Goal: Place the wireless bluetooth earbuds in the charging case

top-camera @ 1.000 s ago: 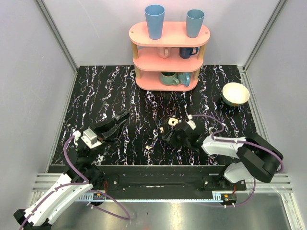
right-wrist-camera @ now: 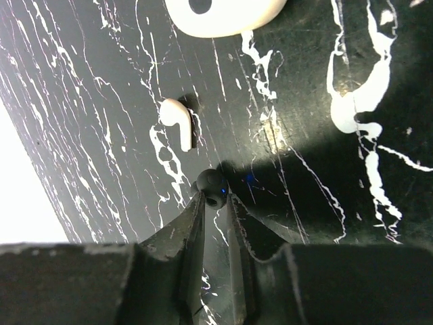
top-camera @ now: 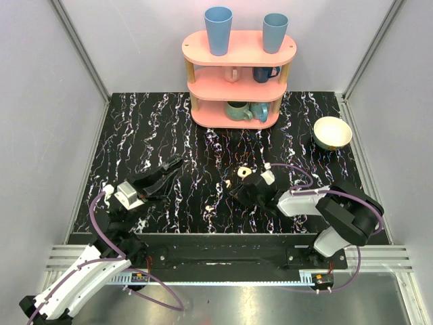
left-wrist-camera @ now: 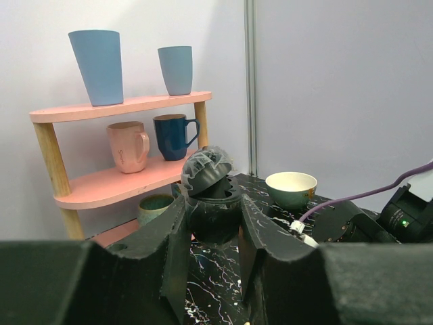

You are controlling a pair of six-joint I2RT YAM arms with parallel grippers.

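In the left wrist view my left gripper is shut on a black open charging case [left-wrist-camera: 218,220]. Its lid [left-wrist-camera: 206,168] stands raised and looks covered with clear film. From above, the left gripper [top-camera: 176,162] is off the table at centre left. In the right wrist view a small black earbud [right-wrist-camera: 212,184] with a blue light lies between the fingertips of my right gripper. The fingers are close together; whether they grip it cannot be told. From above, the right gripper [top-camera: 234,192] is low over the front middle of the table.
A white oval case [right-wrist-camera: 226,20] and a white earbud [right-wrist-camera: 177,122] lie on the black marbled table; another small white piece [top-camera: 209,208] lies nearer the front. At the back stands a pink shelf [top-camera: 237,81] with cups. A bowl [top-camera: 332,133] sits at right.
The right arm's elbow has swung left and back a little, while its gripper has stayed over nearly the same spot. The left arm looks still.
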